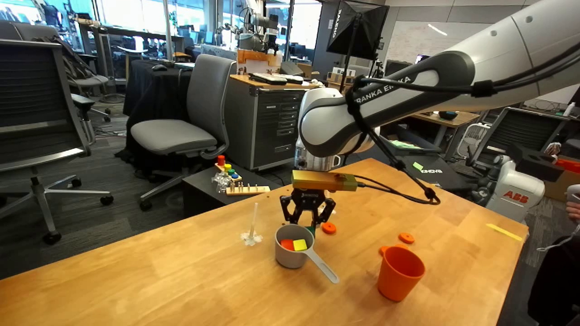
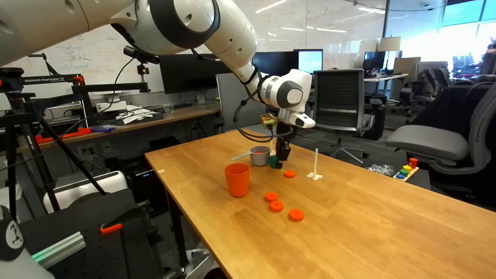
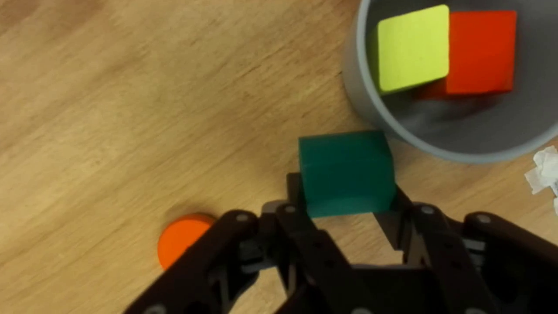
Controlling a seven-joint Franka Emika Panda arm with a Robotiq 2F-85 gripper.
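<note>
Between the fingers of my gripper is a green block (image 3: 348, 175), held on both sides. In the wrist view it sits right beside the rim of a grey measuring cup (image 3: 361, 78), outside it. Inside that cup lie a yellow block (image 3: 414, 48) and a red block (image 3: 482, 51). From exterior view 1 the cup (image 1: 291, 258) partly hides my fingertips and the green block (image 1: 311, 230). Exterior view 2 shows the green block (image 2: 274, 162) low at the table, close to the cup (image 2: 259, 158).
An orange cup (image 1: 399, 277) stands near the grey cup's handle (image 1: 324, 267). Several orange discs lie about, one (image 3: 183, 238) close to my gripper. A thin white peg (image 1: 253, 222) rises from the table on the cup's other side. The table's near left is bare.
</note>
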